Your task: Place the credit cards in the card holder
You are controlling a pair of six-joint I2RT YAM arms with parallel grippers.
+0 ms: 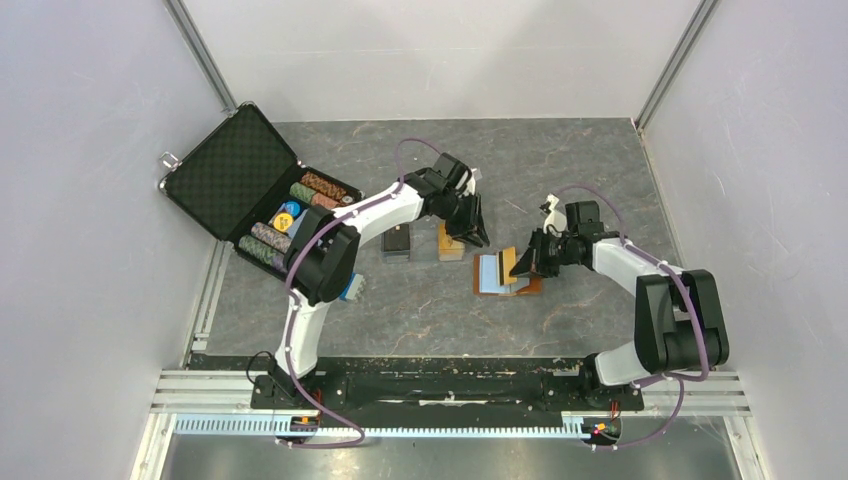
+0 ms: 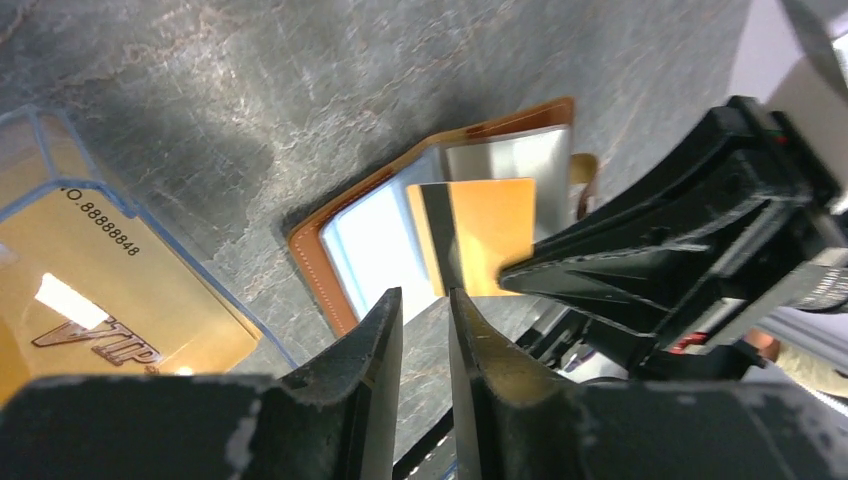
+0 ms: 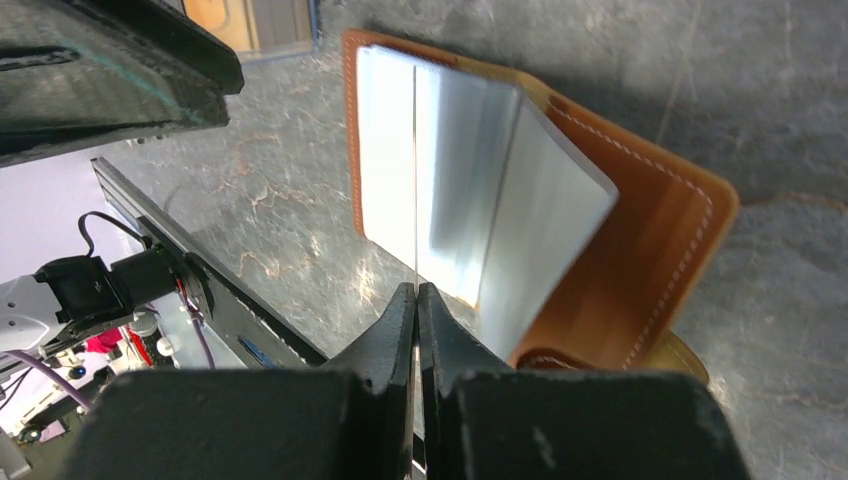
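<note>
Gripped in my shut right gripper is a gold card (image 2: 497,232) with a black stripe. In the right wrist view that card is edge-on, a thin upright line in front of the pages. The brown leather card holder (image 1: 536,286) lies spread on the table with its pale sleeves (image 3: 388,150) showing. From the top, the card overlaps the middle of the holder; whether any of it is inside a sleeve I cannot tell. My left gripper is open and empty, to the left of the holder and above the card box.
A clear box of gold cards (image 2: 120,290) stands left of the holder, with a box of dark cards (image 1: 397,242) beside it. An open chip case (image 1: 235,175) fills the far left. Blue and grey chips (image 1: 353,287) lie below the left arm. Right of the holder is bare table.
</note>
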